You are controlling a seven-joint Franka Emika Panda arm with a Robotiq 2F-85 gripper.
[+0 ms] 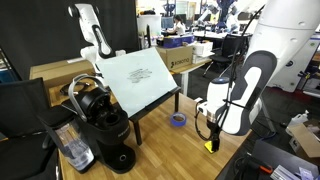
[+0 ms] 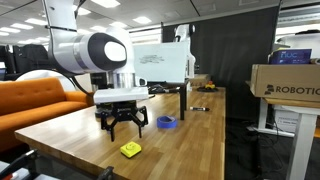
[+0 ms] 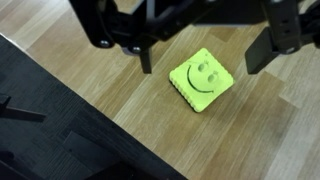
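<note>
A yellow square sponge with a smiley face (image 3: 202, 78) lies on the wooden table, and it also shows near the table's front in the second exterior view as a yellow block (image 2: 131, 150). Above it hangs my gripper, fingers apart. One of its fingers (image 3: 144, 58) is left of the sponge in the wrist view, the other to its right, with gaps on both sides. From the first exterior view, the sponge (image 1: 211, 146) sits just under the fingertips. A blue bowl-like ring (image 2: 166, 122) rests farther back on the table.
A black coffee machine (image 1: 105, 120) and a white board (image 1: 138, 77) stand along the table's far side. The table's edge borders dark floor (image 3: 45, 115) close by in the wrist view. Bare wood (image 1: 165, 158) lies between the machine and the sponge.
</note>
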